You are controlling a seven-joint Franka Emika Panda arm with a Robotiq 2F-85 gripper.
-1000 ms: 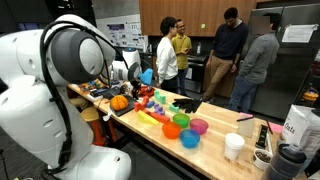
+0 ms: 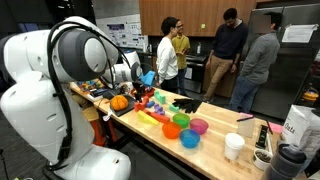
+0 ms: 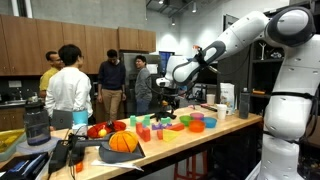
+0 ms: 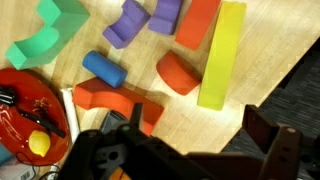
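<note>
In the wrist view my gripper is open above the table, its dark fingers wide apart with nothing held between them. Just ahead of the gap lie a red wedge-like block [image 4: 178,73] and a long yellow block [image 4: 222,55]. An orange-red block [image 4: 197,22] is near the yellow one's far end. A blue cylinder [image 4: 105,70] lies to the left, and a larger orange-red block [image 4: 118,97] is partly hidden by the left finger. Purple blocks [image 4: 127,23] and a green arch [image 4: 45,35] lie farther up.
A red bowl [image 4: 15,88] holding a yellow item sits at the left in the wrist view. Coloured bowls [image 2: 190,138] and a white cup [image 2: 233,146] stand nearer the robot base. An orange pumpkin-like object [image 3: 124,143] is at the table's front. Several people stand behind the table.
</note>
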